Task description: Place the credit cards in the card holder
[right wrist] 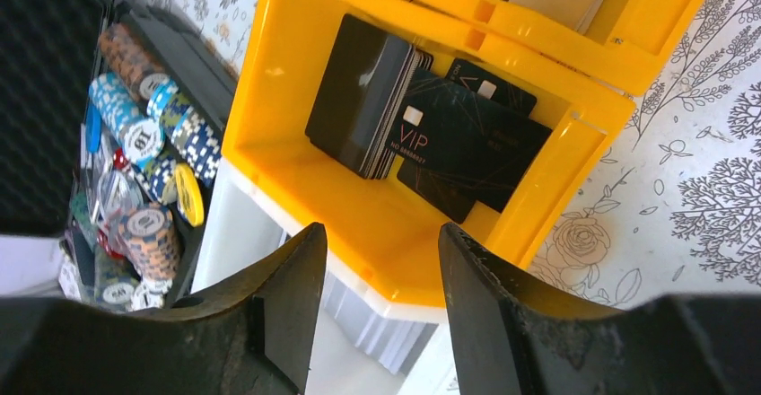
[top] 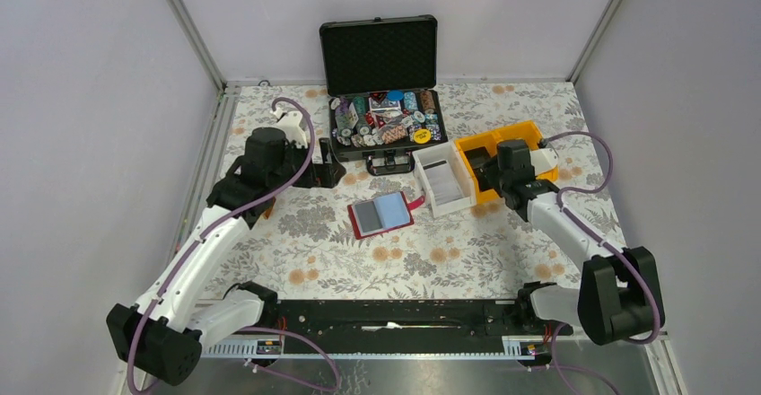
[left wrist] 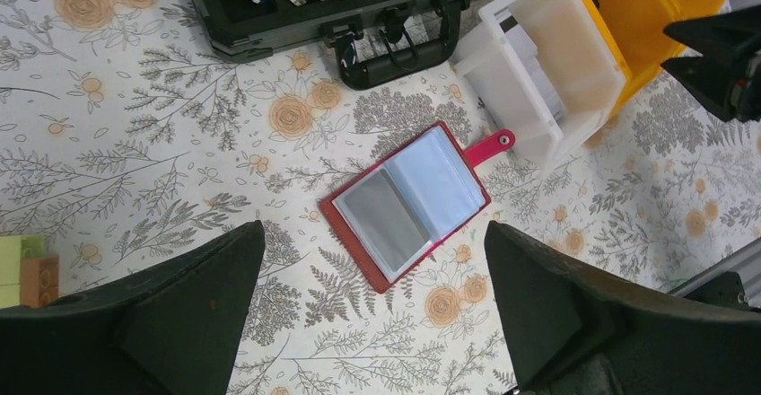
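Observation:
Several black cards lie in the yellow bin; one marked VIP rests over others, beside a leaning stack of cards. Over the yellow bin is my right gripper, its fingers apart and nothing between them. The card holder is red with clear pockets and lies open and flat on the table, its strap pointing toward the white bin. My left gripper hangs open and empty above the table, left of the holder in the top view.
A white bin with pale contents stands between the holder and the yellow bin. Behind is an open black case full of poker chips. Patterned table in front of the holder is clear.

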